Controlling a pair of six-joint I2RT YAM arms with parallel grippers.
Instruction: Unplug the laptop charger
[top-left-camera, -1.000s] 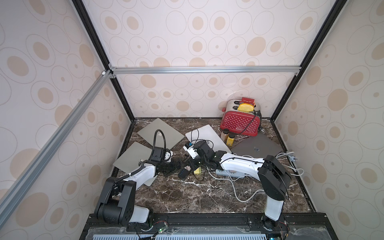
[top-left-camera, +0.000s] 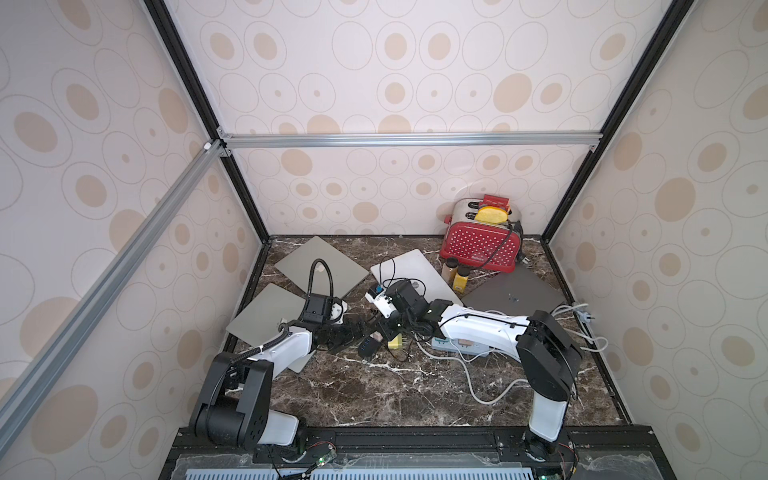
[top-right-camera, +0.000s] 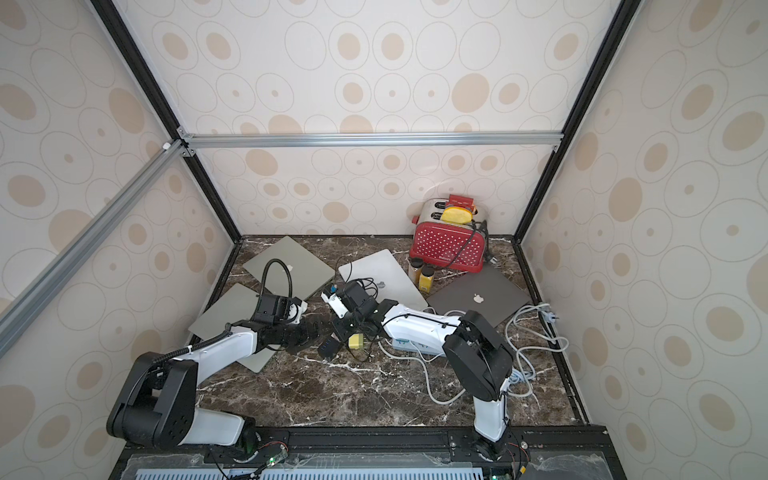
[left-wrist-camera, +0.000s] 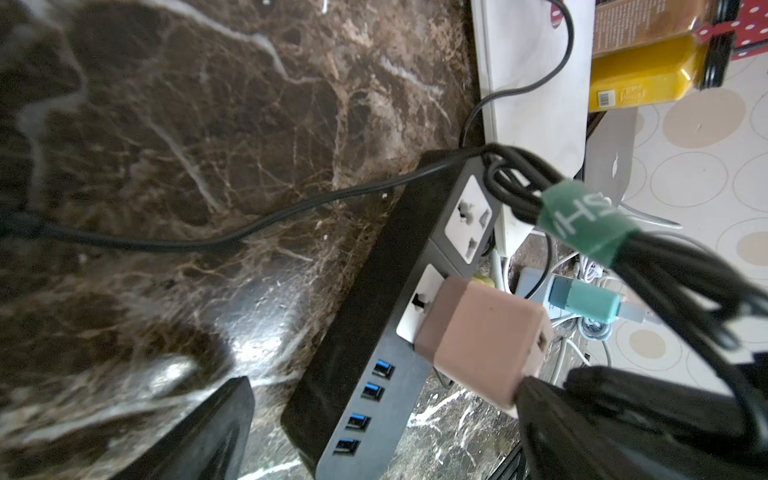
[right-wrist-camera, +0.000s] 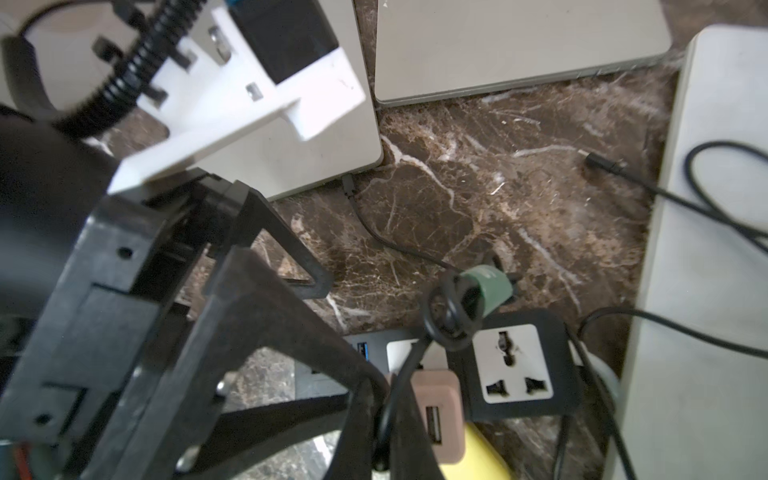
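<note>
A pink charger block (left-wrist-camera: 488, 336) sits against a socket of the black power strip (left-wrist-camera: 352, 344). In the left wrist view my left gripper is open. The block's outer end is close to its right finger (left-wrist-camera: 564, 428); whether they touch I cannot tell. Seen from the right wrist, my right gripper is shut on a black cable (right-wrist-camera: 404, 372), above the charger. This cable runs up to a looped bundle with a green tie (right-wrist-camera: 486, 288).
Grey laptops (top-left-camera: 324, 268) and a white laptop (top-left-camera: 420, 272) lie behind the arms. A red toaster (top-left-camera: 481, 244) and a yellow jar (top-left-camera: 461, 278) stand back right. White cords (top-left-camera: 480, 396) trail at right. The front of the marble table (top-left-camera: 400, 396) is largely clear.
The left arm shows no visible movement.
</note>
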